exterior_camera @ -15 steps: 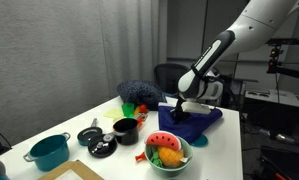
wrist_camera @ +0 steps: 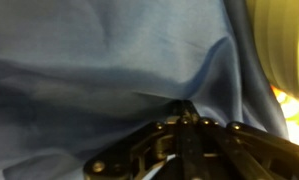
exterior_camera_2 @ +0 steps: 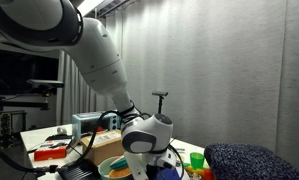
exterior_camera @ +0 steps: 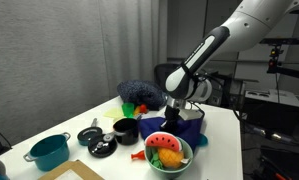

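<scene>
A dark blue cloth point(exterior_camera: 194, 128) lies rumpled on the table behind the green bowl in exterior view 1. My gripper point(exterior_camera: 172, 118) reaches down to it near its middle. In the wrist view, folds of the cloth point(wrist_camera: 109, 60) run together at my gripper, which is shut with a pinch of the fabric at its fingertips. Exterior view 2 has the arm in front of this spot, so the fingertips are hidden there.
Close to the gripper stands a green bowl point(exterior_camera: 175, 172) with a toy watermelon slice point(exterior_camera: 163, 140) and other toy food. A black pot point(exterior_camera: 126, 130), a teal pot point(exterior_camera: 49, 152) and a pan point(exterior_camera: 102, 146) stand to the left. Bare table shows at the right.
My gripper has moved left and toward the camera. The cloth's right side has been drawn left with it, leaving bare white table where it lay.
</scene>
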